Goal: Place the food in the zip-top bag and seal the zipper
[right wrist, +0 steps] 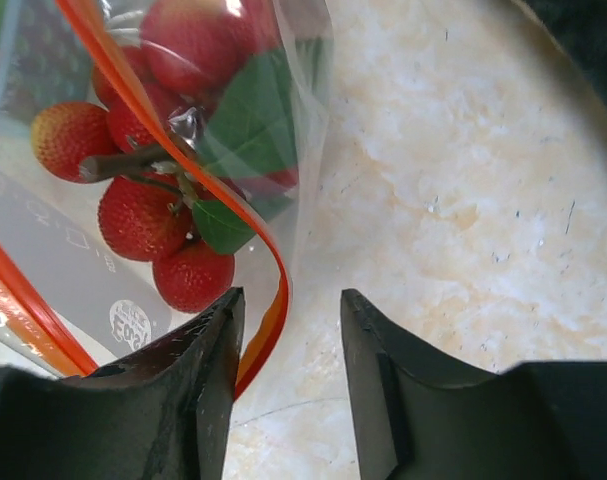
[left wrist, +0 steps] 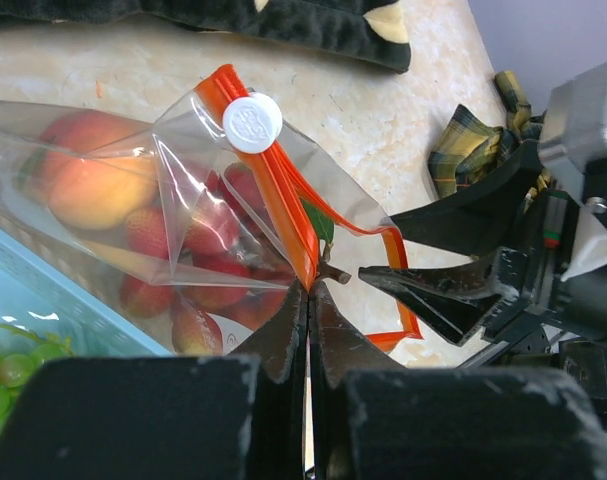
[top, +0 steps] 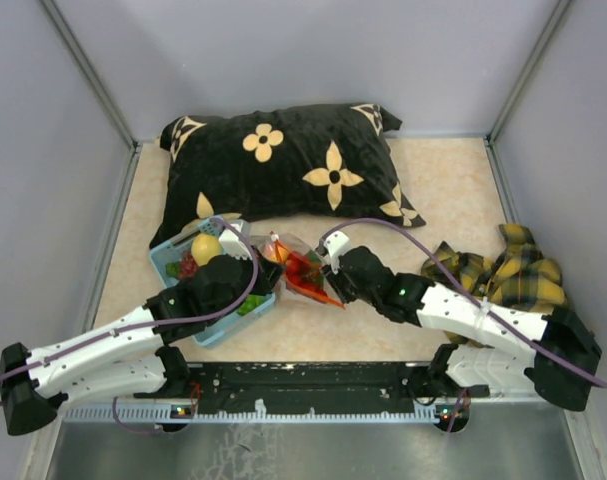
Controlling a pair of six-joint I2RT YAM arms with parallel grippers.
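Note:
The clear zip bag (left wrist: 208,190) with orange zipper edges lies beside the blue basket, its mouth gaping toward the right arm. Inside are a peach (left wrist: 103,188) and several red lychees (right wrist: 143,215) with green leaves. My left gripper is shut at the bag's near zipper edge, the thin film pinched at its fingertips. A white slider (left wrist: 252,123) sits on the orange zipper. In the right wrist view, my right gripper is part open. The bag's far orange edge (right wrist: 273,315) runs by its left finger, with clear room before the right finger.
The blue basket (top: 211,335) at left holds a yellow fruit (top: 205,248) and grapes (left wrist: 5,375). A dark patterned cushion (top: 283,160) lies along the back. Plaid cloth (top: 523,270) is bunched at right; the front middle of the table is bare.

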